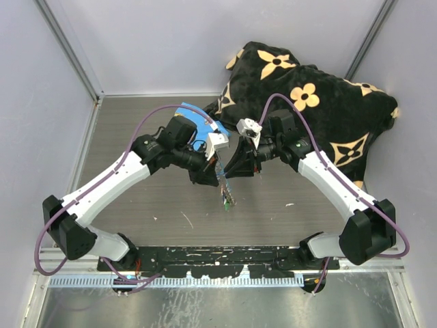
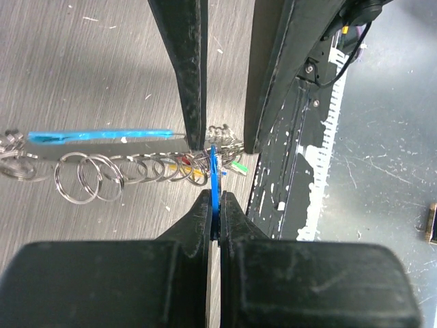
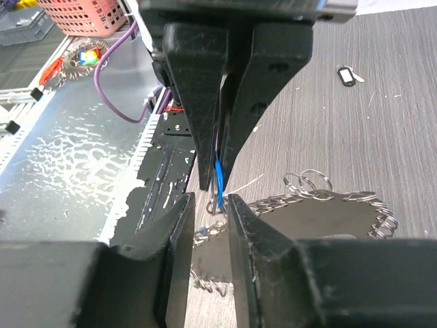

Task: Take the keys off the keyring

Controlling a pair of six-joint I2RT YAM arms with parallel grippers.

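Note:
The keyring bunch hangs between my two grippers, seen as a grey plate [image 3: 287, 225] edged with many small metal rings [image 2: 102, 179]. In the top view the bunch [image 1: 227, 197] shows below the grippers, with a bit of green at its end. My left gripper is shut on a thin blue strip [image 2: 215, 174] at the bunch. The right gripper has its fingers spread apart, close around the lower end of that strip without gripping it. A second long blue strip [image 2: 102, 135] lies along the plate. How the keys are attached is hard to make out.
A dark patterned blanket [image 1: 307, 102] covers the back right, and a blue sheet [image 1: 194, 119] lies behind the left arm. A black key fob [image 3: 346, 75] rests on the table. Bare table [image 1: 130, 184] extends to the left.

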